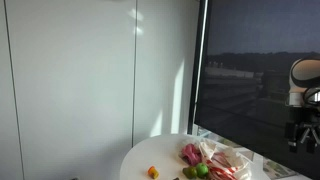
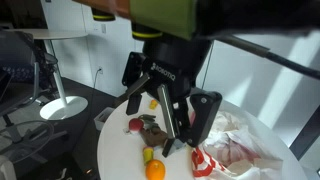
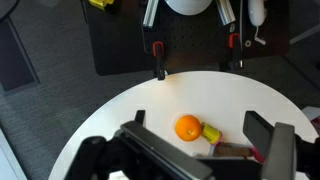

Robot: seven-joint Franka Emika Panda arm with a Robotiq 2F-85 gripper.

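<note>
My gripper is open above the white round table [image 3: 120, 118], with nothing held between its fingers. An orange [image 3: 188, 127] lies below, within the gap as the wrist view looks down. Beside it are a small yellow-green item [image 3: 210, 133] and a dark brown item [image 3: 232, 150], the latter partly behind the right finger. In exterior view 2 the orange [image 2: 155, 170] is near the bottom, with dark items [image 2: 152, 132] and a red item [image 2: 135, 124] farther back. Exterior view 1 has the gripper [image 1: 303, 137] at the right edge, raised above table level.
A crumpled white and red plastic bag [image 2: 235, 150] covers the table's right part in exterior view 2. The black mounting plate [image 3: 120, 45] with clamps borders the table in the wrist view. Bare tabletop lies left of the orange there.
</note>
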